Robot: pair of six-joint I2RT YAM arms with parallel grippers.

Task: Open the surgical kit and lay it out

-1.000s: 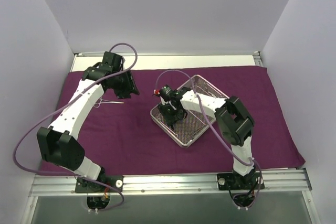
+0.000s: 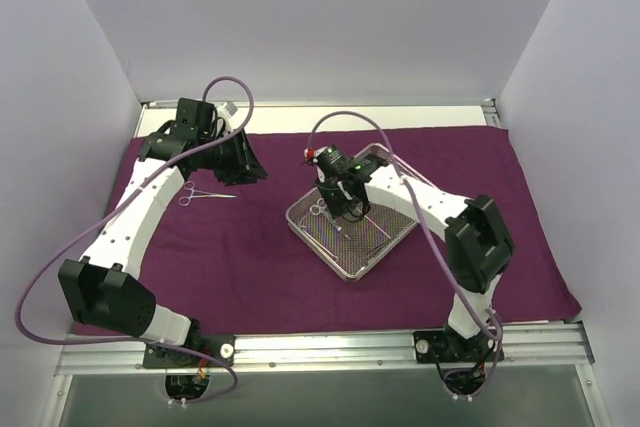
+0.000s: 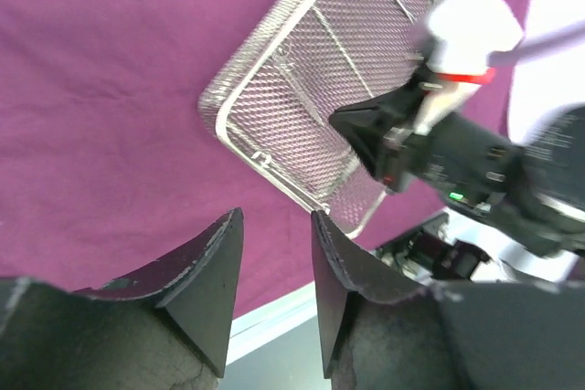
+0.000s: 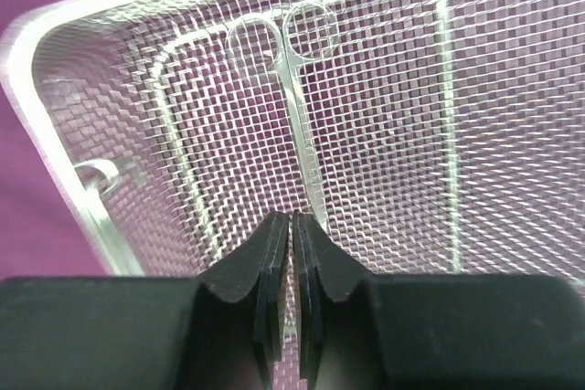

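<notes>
A silver mesh tray [image 2: 356,268] holding several instruments sits on the purple cloth, right of centre. My right gripper is over it, its fingertips almost together with nothing visible between them, pointing at scissors [image 4: 302,134] lying on the mesh. A pair of ring-handled forceps or scissors [image 2: 210,194] lies on the cloth at the left. My left gripper hangs left of the tray, part open and empty, its fingers apart above bare cloth. In the top view the right gripper hides part of the tray's contents.
Purple cloth [image 2: 230,267] is clear in the lower left and at the far right. Grey walls border the sides and back. Purple cables arch over both arms.
My right arm has shifted right and up over the tray, uncovering scissor rings. My left gripper has tilted, its wrist moving slightly to the left.
</notes>
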